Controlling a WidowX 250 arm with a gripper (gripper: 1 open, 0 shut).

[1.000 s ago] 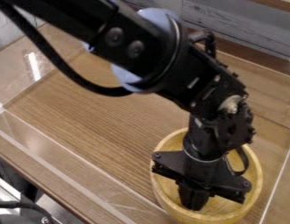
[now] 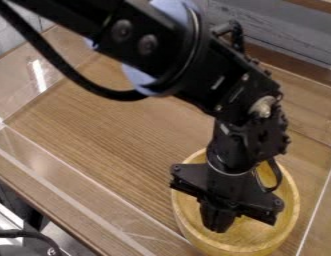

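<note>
My black gripper (image 2: 219, 213) reaches down into a round yellow bowl (image 2: 272, 236) at the lower right of the camera view. Its fingers are low inside the bowl and appear shut; whether anything thin is between them is hidden. The arm covers much of the bowl's interior.
The bowl stands on a wooden surface (image 2: 108, 140) that is clear to the left and behind. Clear strips run along its left and right edges, a dark gap with cables lies at the lower left, and a ledge runs along the back.
Over the last second the arm has shifted slightly up, with the gripper still inside the bowl.
</note>
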